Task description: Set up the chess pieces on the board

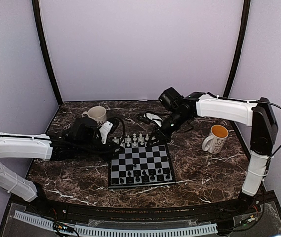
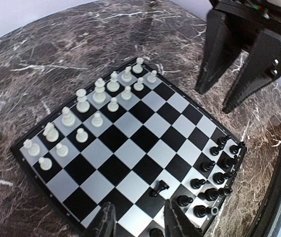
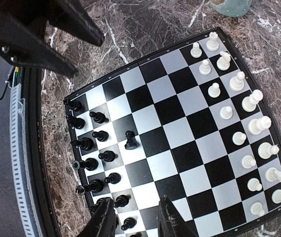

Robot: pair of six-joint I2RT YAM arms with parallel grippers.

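The chessboard lies mid-table. White pieces stand in two rows along its far side, and black pieces in two rows along the near side. A lone black pawn lies on its side, in front of the black rows. Over the board's far left part hangs my left gripper; its fingers are apart, with nothing between them. My right gripper is above the far right part, its fingers likewise apart and empty. Near its fingers, some black pieces are hidden or cut off.
A white mug stands behind my left arm, and a mug with an orange inside is right of the board. Bare marble table lies to the right. Both grippers hang close together over the far board.
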